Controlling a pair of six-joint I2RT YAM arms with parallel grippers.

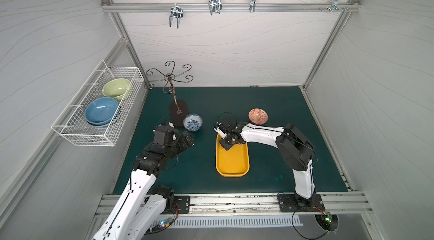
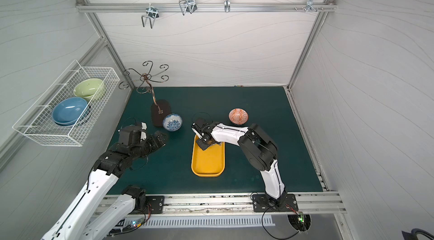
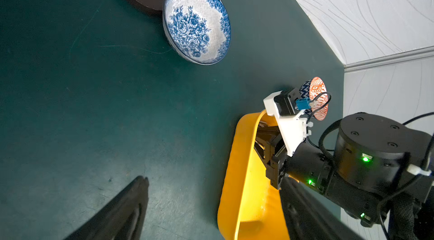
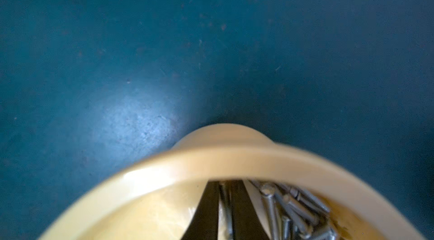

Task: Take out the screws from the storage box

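The yellow storage box (image 1: 232,167) lies lengthwise on the table, mid-front. In the right wrist view, several silver screws (image 4: 293,212) are heaped inside its far end, to the right of my fingers. My right gripper reaches down past the rim there, shut on a silver screw (image 4: 227,215) that shows as a thin shaft between the dark fingers. Its tips are partly shaded by the rim. Over bare table left of the box, my left gripper stands open and empty.
A blue floral bowl (image 1: 192,122) sits left of the box, beside the dark base of a metal stand (image 1: 179,108). Behind the box to the right is an orange patterned bowl (image 1: 258,116). A wire basket (image 1: 86,138) with dishes hangs at left. Front table areas are free.
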